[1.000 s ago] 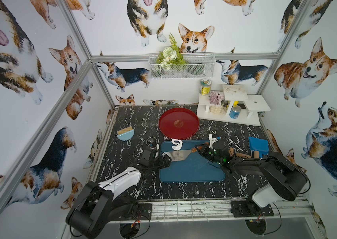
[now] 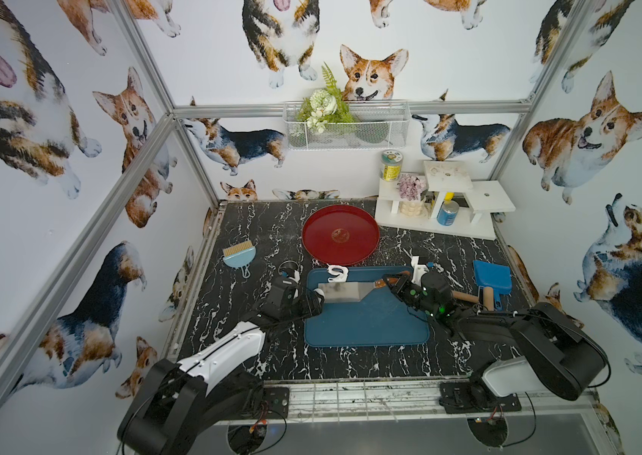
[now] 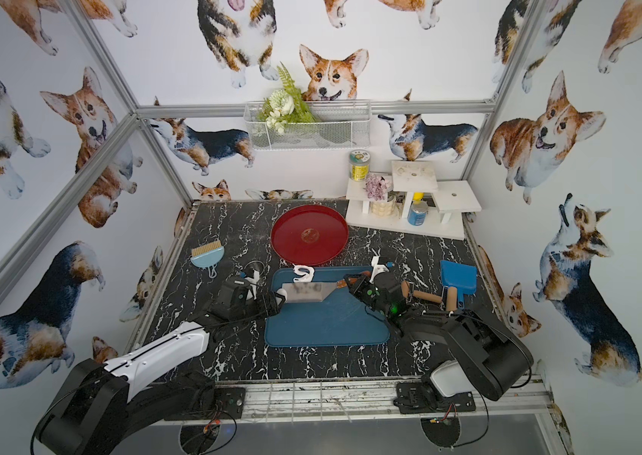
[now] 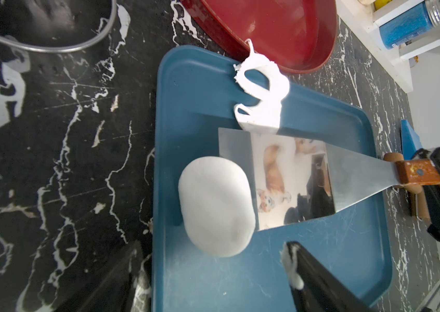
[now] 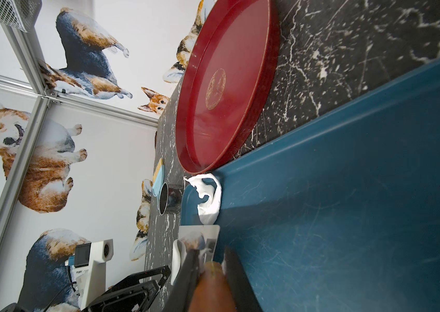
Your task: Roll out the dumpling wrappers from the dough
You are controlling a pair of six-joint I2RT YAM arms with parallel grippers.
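Observation:
A smooth white lump of dough (image 4: 217,205) lies on the left end of the blue tray (image 4: 178,70), beside the blade edge of a metal scraper (image 4: 360,174). A thin looped piece of white dough (image 4: 264,93) sits at the tray's far edge. My right gripper is shut on the scraper's wooden handle (image 4: 416,171). The left gripper stands open, its fingers (image 4: 303,275) spread wide near the dough lump with nothing between them. From the top left view, that lump is mostly hidden behind the left gripper.
Behind the tray is a round red tray (image 2: 340,234). A metal-rimmed cup (image 4: 43,26) stands left of the blue tray. Wooden rolling pins (image 3: 427,296) and a blue dustpan (image 2: 492,277) are at the right. The blue tray's front half is bare.
The scraper and right gripper have shifted to the right. My left gripper has drawn slightly left, and white dough now shows between it and the blade.

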